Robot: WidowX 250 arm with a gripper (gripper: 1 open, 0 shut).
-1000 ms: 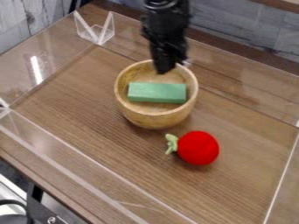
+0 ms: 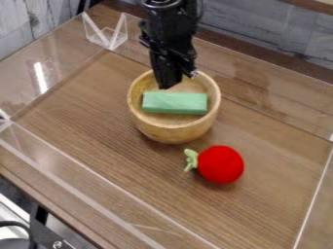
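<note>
My black gripper [image 2: 170,76] hangs over the back of a wooden bowl [image 2: 173,127], its fingertips shut with nothing visible between them. A green rectangular block [image 2: 174,103] lies inside the bowl. A red tomato-like object [image 2: 219,166] with a green stem lies on the table to the front right of the bowl.
The wooden table [image 2: 78,146] has broad free room left and right of the bowl. A raised wooden edge runs along the back right. A dark cable [image 2: 14,226] shows at the lower left.
My gripper has moved slightly leftward over the back of the bowl. The bowl, block and red object look unmoved.
</note>
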